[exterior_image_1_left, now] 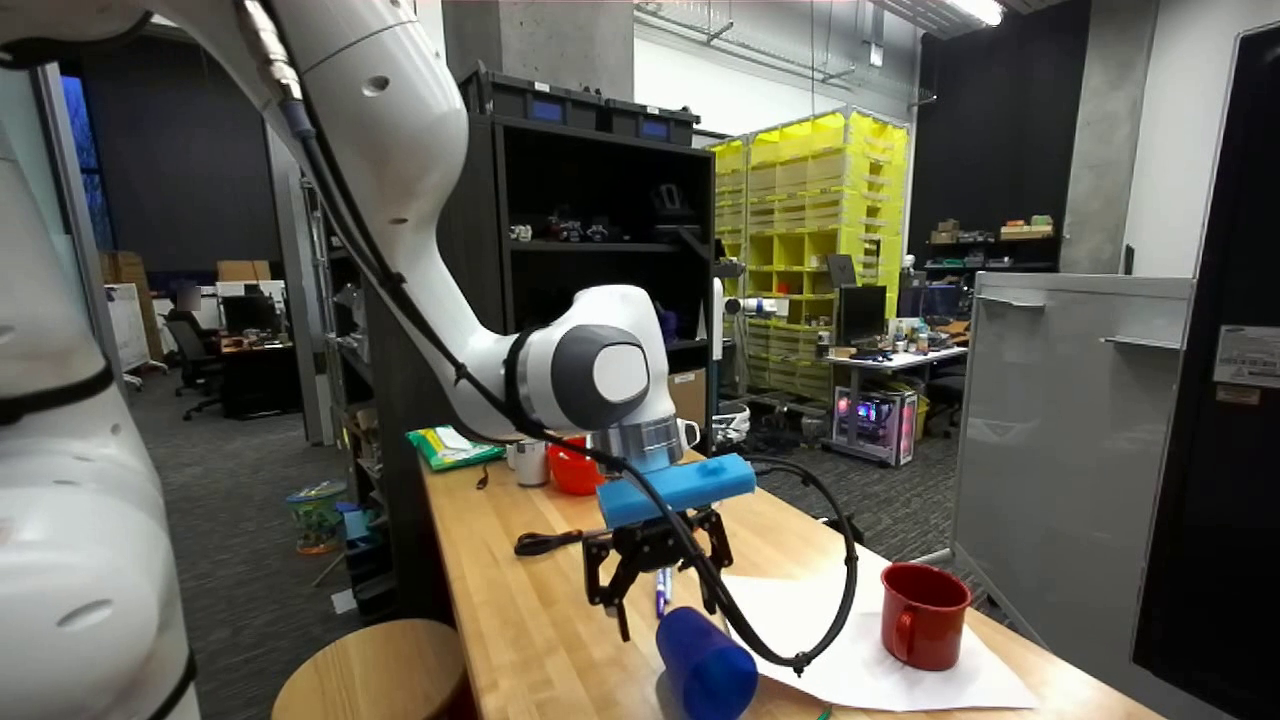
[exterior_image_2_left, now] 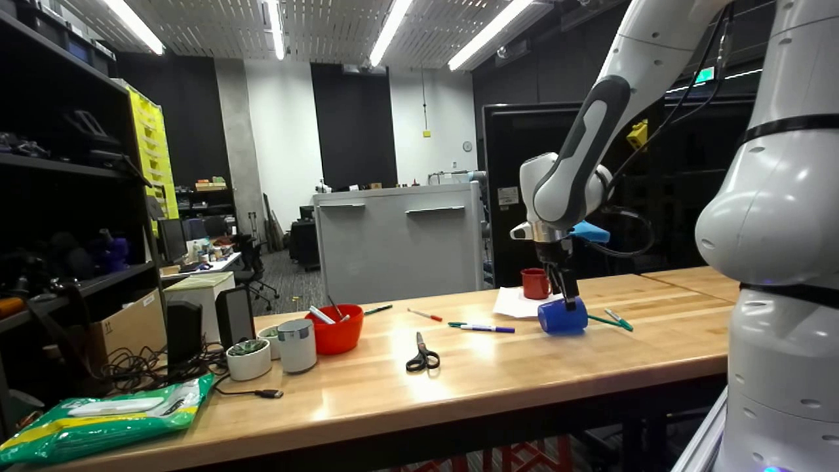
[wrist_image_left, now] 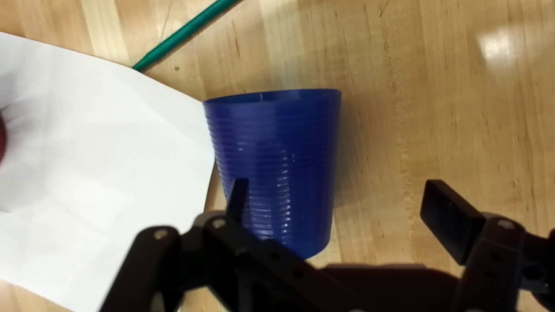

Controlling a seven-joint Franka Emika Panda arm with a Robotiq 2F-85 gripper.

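Observation:
A blue ribbed cup [wrist_image_left: 278,156] lies on its side on the wooden table, its mouth toward the top of the wrist view. My gripper is open above the closed end of the cup, one finger overlapping the cup's left side in that view and the other well off to its right over bare wood. Nothing is held. In exterior view 1 the gripper [exterior_image_1_left: 669,606] hangs just behind the cup [exterior_image_1_left: 705,664], tilted. From exterior view 2, its fingers appear directly in front of the cup [exterior_image_2_left: 560,318]; whether they touch it I cannot tell.
A red mug [exterior_image_1_left: 924,614] stands on a white paper sheet [exterior_image_1_left: 828,672] beside the cup. Green pens [exterior_image_2_left: 615,321] lie near the cup's mouth. Scissors [exterior_image_2_left: 423,355], markers [exterior_image_2_left: 486,327] and a red bowl [exterior_image_2_left: 334,330] are farther along the table. Bare wood lies right of the cup in the wrist view.

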